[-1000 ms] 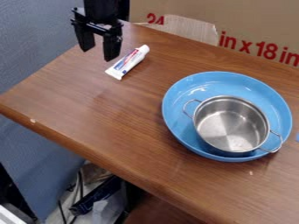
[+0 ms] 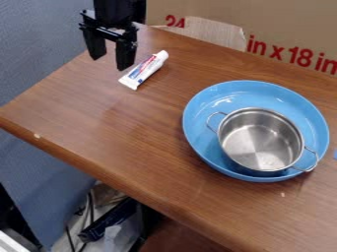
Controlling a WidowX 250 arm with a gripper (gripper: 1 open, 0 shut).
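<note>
My black gripper (image 2: 109, 56) hangs at the top left above the wooden table, its two fingers apart with nothing seen between them. A white toothpaste tube (image 2: 142, 71) with blue and red print lies on the table just right of and below it. A steel pot (image 2: 259, 143) with two wire handles sits in a light blue plate (image 2: 258, 90) on the table's right side.
The wooden table (image 2: 132, 157) has clear room at the left and front. A cardboard box (image 2: 290, 34) stands along the back. Past the left edge are a grey padded surface (image 2: 33, 54) and some cables and objects below.
The gripper has shifted very slightly since about a second ago; the tube, pot and plate are in the same place.
</note>
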